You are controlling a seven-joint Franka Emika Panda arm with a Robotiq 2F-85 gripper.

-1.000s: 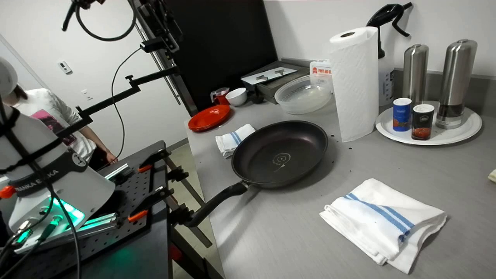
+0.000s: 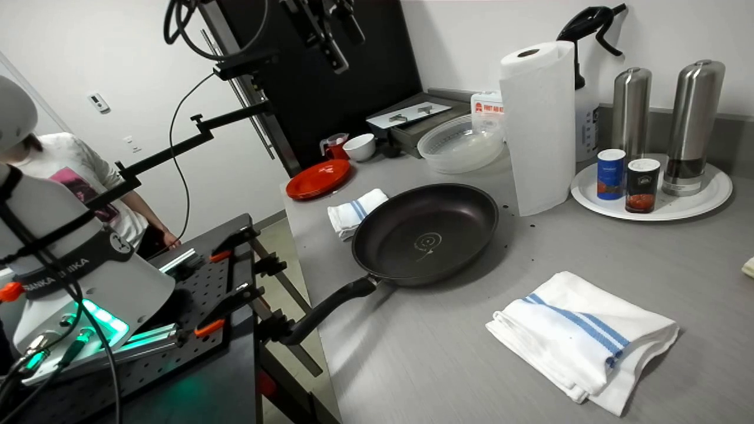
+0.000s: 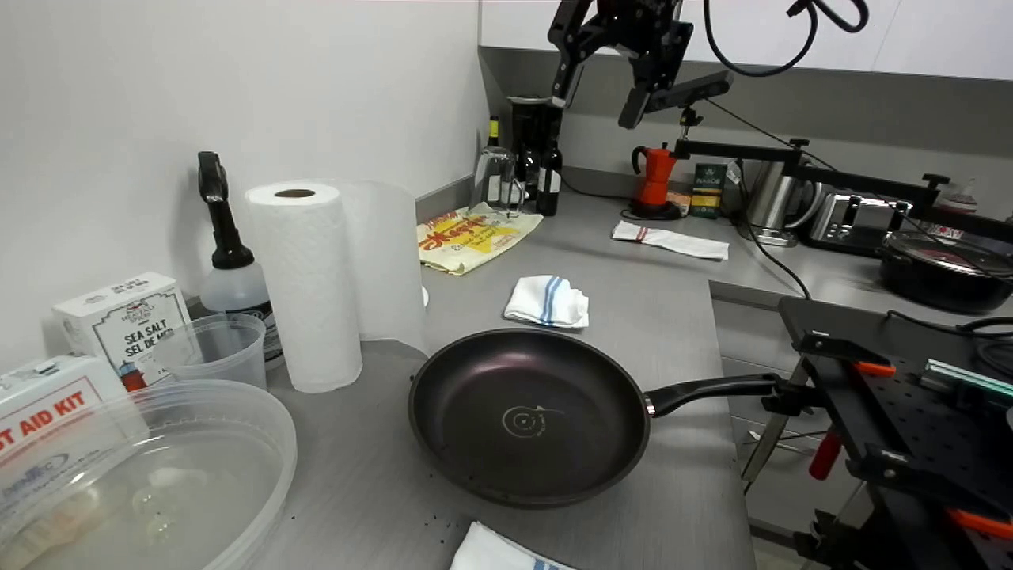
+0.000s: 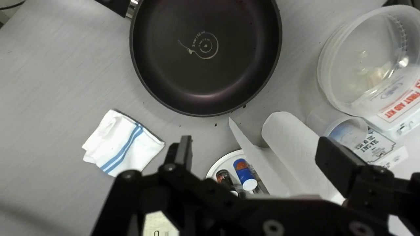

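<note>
High above the counter, my gripper [image 3: 596, 106] stands open with nothing between its fingers. A black frying pan [image 2: 427, 237] rests on the counter, its handle [image 2: 330, 307] reaching past the counter edge. In the wrist view the pan [image 4: 205, 55] lies at the top, and the gripper is apart from everything below. One folded white towel with blue stripes [image 2: 583, 335] lies to the right of the pan in exterior view 1; the wrist view shows this towel [image 4: 124, 145] left of the fingers. Another folded towel [image 2: 358, 212] sits behind the pan's left side.
A paper towel roll [image 2: 538, 127] stands by the wall, beside a white plate [image 2: 661, 212] bearing shakers and grinders. Clear plastic containers [image 3: 218, 456] and red plates [image 2: 319, 179] are farther along. A camera bar [image 2: 169, 145] crosses near the arm. Counter around the front towel is clear.
In exterior view 1 the gripper has moved right, from beside the camera bar's end to above the counter. The pan, towels and other items have stayed in place.
</note>
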